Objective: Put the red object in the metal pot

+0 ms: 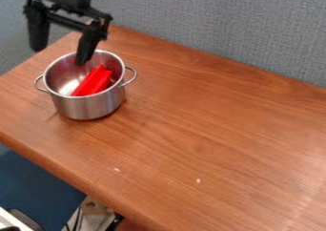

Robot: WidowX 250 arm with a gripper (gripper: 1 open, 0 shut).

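Observation:
The red object (93,80) rests inside the metal pot (88,106), leaning at a slant across its interior. The shiny two-handled pot stands upright at the left of the wooden table. Behind and above its rim is my black gripper (61,50), open, its two fingers (87,46) spread wide with nothing between them. The right finger appears close to the pot's back rim in this view; whether it touches cannot be told. The red object's lower end is partly hidden by the pot's front wall.
Bare wooden table (216,130) stretches to the right of the pot. A grey partition (230,25) runs along the back edge. At the lower left, past the table's edge, lie a blue surface (32,187) and some cables.

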